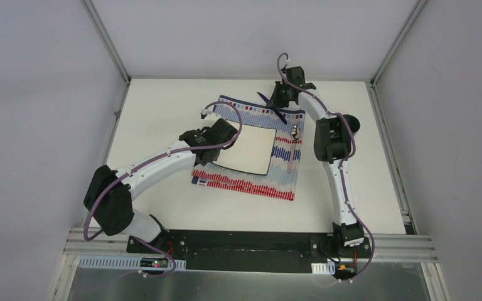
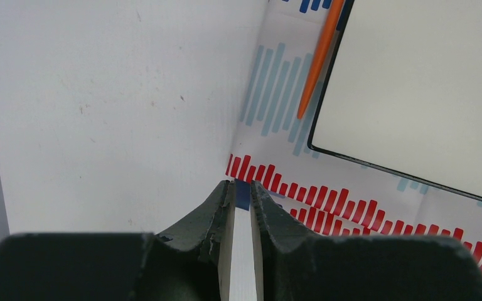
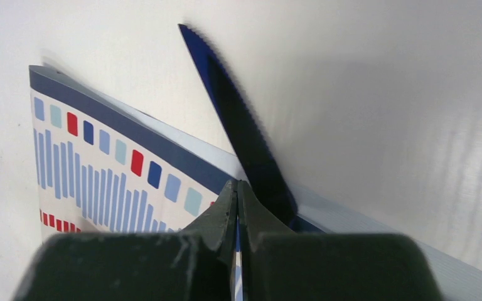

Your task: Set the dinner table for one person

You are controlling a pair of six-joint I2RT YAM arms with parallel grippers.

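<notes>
A striped placemat (image 1: pixel 245 187) carries a white square plate (image 1: pixel 245 150). A spoon (image 1: pixel 294 134) lies right of the plate; an orange utensil (image 2: pixel 317 63) lies along its left edge. A dark blue knife (image 3: pixel 226 106) lies diagonally across the placemat's back edge. My right gripper is shut at that edge beside the knife, with nothing visible between its fingers. My left gripper hovers over the plate's left side in the top view, its fingertips a little apart with nothing between them.
A dark green cup (image 1: pixel 351 124) stands at the right, beside the right arm. The table is clear to the left and along the front.
</notes>
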